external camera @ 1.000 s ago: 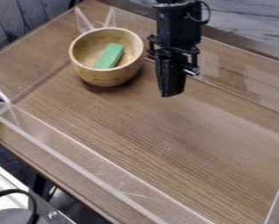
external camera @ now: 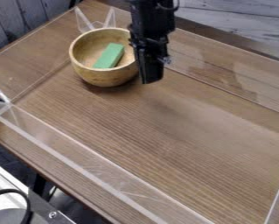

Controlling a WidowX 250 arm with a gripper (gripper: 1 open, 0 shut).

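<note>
A black gripper (external camera: 151,70) hangs from the top of the view, just to the right of a round tan bowl (external camera: 90,73), close to its right rim. Nothing shows between its fingers; whether they are closed is hard to see at this size. A green block (external camera: 108,56) lies inside the bowl.
The wooden table (external camera: 165,153) is clear in front and to the right. Clear tape or plastic strips run along its left and right edges. A grey-white wooden surface lies beyond the back edge, and dark cables and white items sit off the table at lower left.
The gripper has moved left and up toward the bowl from where it was over the table to the right. The bowl and green block look unmoved.
</note>
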